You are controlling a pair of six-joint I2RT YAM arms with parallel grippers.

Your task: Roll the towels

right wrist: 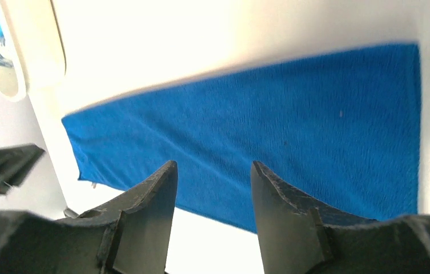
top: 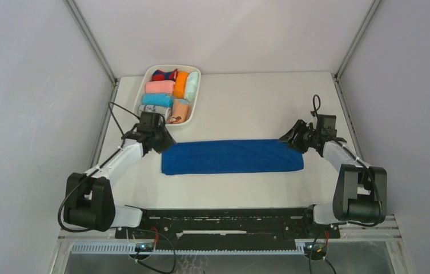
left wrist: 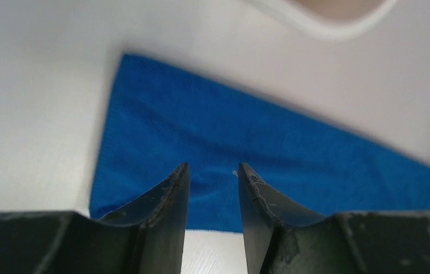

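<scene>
A dark blue towel (top: 229, 157) lies as a long flat strip across the middle of the table, with soft wrinkles along it in the left wrist view. My left gripper (top: 169, 147) is over its far left corner. In the left wrist view the fingers (left wrist: 179, 194) stand apart, clear of the cloth. My right gripper (top: 284, 140) hovers above the towel's right end near the far edge. Its fingers (right wrist: 164, 200) are also parted, with the towel (right wrist: 246, 131) and a bit of bare table visible between them.
At the back left stands a white bin (top: 197, 94) holding several rolled towels (top: 159, 87), close behind my left gripper. Bare table (top: 258, 108) stretches behind the blue towel, and a clear strip runs in front of it.
</scene>
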